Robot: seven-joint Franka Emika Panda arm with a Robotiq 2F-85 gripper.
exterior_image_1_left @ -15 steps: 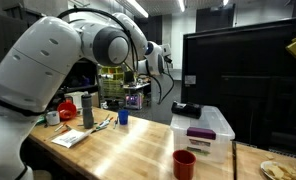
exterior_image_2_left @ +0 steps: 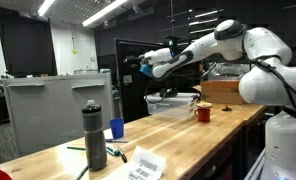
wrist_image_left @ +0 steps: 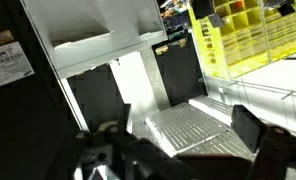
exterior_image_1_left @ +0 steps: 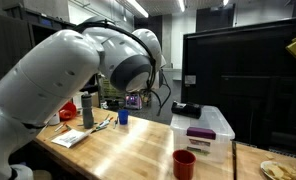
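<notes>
My gripper shows in the wrist view as two dark fingers set well apart, with nothing visible between them. In exterior view 2 the arm stretches high over the far side of the table, well above the objects; its gripper end is too small there to read. The arm itself hides the gripper in exterior view 1. Below on the wooden table are a red mug [exterior_image_1_left: 184,164], a blue cup [exterior_image_1_left: 123,117] and a tall dark bottle [exterior_image_2_left: 95,135]. A white bin [exterior_image_1_left: 216,124] carries a black item [exterior_image_1_left: 187,110] and has a purple item [exterior_image_1_left: 201,133] at its front.
A plate of food [exterior_image_1_left: 283,172] sits at the right edge. Thin tools and a white sheet [exterior_image_2_left: 144,165] lie near the bottle. The table's middle is clear. Yellow bins [wrist_image_left: 226,48] on wire shelving fill the wrist view's upper right.
The arm's upper bend has come lower and nearer to exterior view 1, looking larger and covering more of the background. The table objects have stayed put.
</notes>
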